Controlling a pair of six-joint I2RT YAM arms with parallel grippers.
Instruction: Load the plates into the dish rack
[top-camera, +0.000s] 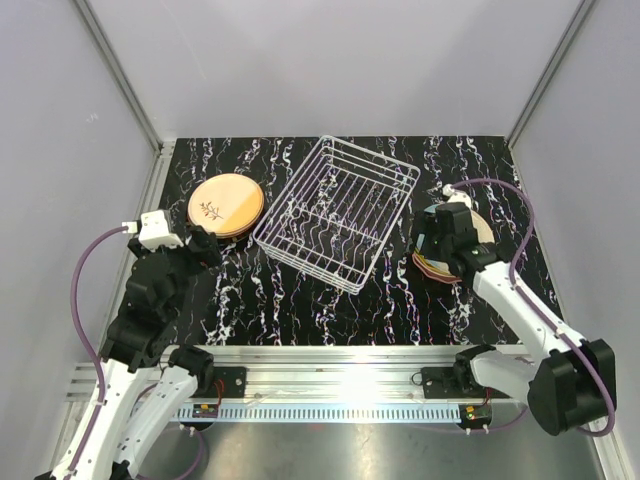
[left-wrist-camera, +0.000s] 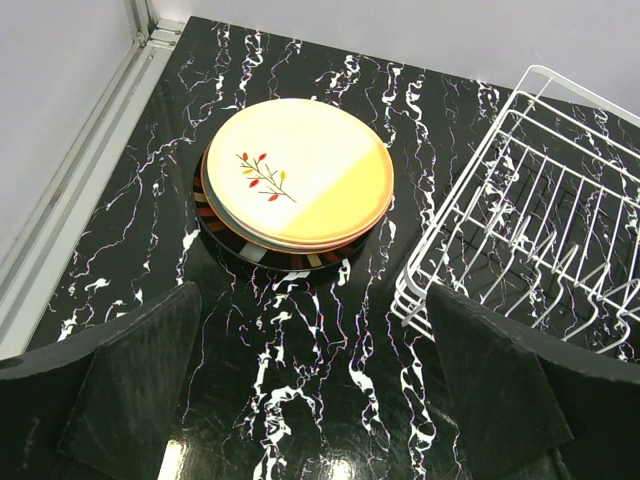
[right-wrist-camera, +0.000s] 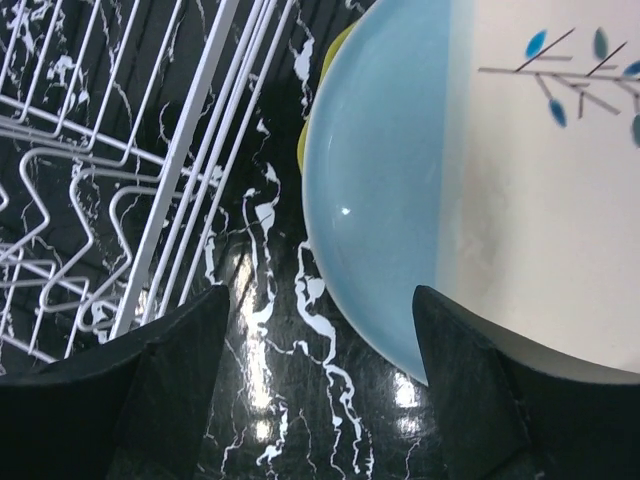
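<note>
A stack of plates (top-camera: 224, 200) lies flat left of the white wire dish rack (top-camera: 336, 212); its top plate (left-wrist-camera: 300, 175) is cream and yellow with a sprig. My open left gripper (top-camera: 205, 250) hangs near that stack, nothing between its fingers. On the right, my right gripper (top-camera: 430, 232) is over the second stack (top-camera: 470, 232). In the right wrist view its fingers stand apart at the near rim of the blue-and-cream top plate (right-wrist-camera: 380, 180), the left finger over the counter, the right over or beside the rim.
The black marble counter (top-camera: 330, 320) is clear in front of the rack. Grey walls border the back and sides, with metal rails along the edges.
</note>
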